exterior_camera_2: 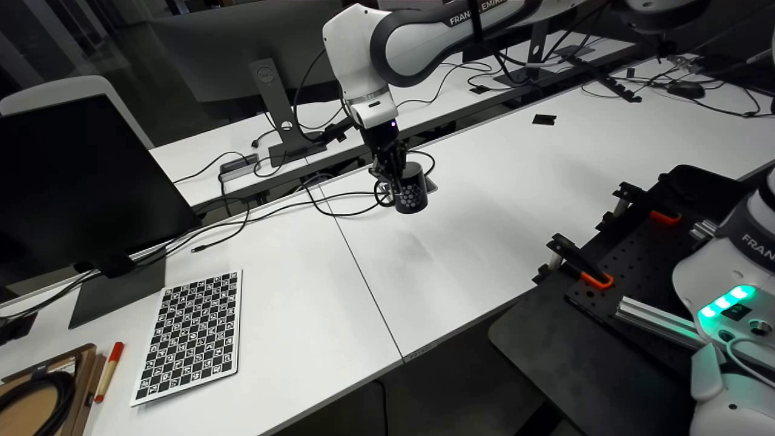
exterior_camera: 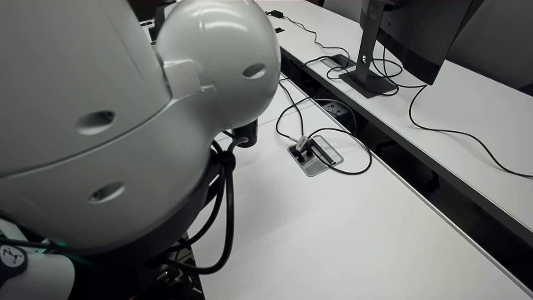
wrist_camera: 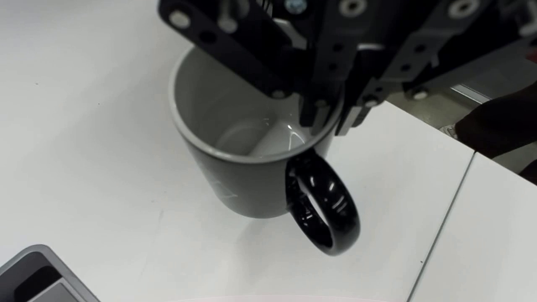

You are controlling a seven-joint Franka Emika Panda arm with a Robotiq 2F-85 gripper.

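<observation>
A dark mug point(exterior_camera_2: 412, 195) with a pale hexagon pattern is upright at the far side of the white table. The wrist view looks into its pale, empty inside; the mug point(wrist_camera: 241, 181) has a black handle point(wrist_camera: 347, 221) pointing toward the lower right. My gripper is shut on the mug's wall near the handle, one finger inside the rim and the other outside. From the side, the gripper point(exterior_camera_2: 396, 181) reaches down to the mug's left edge. Whether the base touches the table cannot be told. The arm hides most of this area in exterior view 1.
A socket box point(exterior_camera: 315, 156) with plugs and looped cables lies near the mug. Farther left are a checkered board point(exterior_camera_2: 192, 334), a monitor point(exterior_camera_2: 80, 181) and a red-capped marker point(exterior_camera_2: 109, 370). Bare table point(exterior_camera_2: 472, 240) stretches in front and to the right.
</observation>
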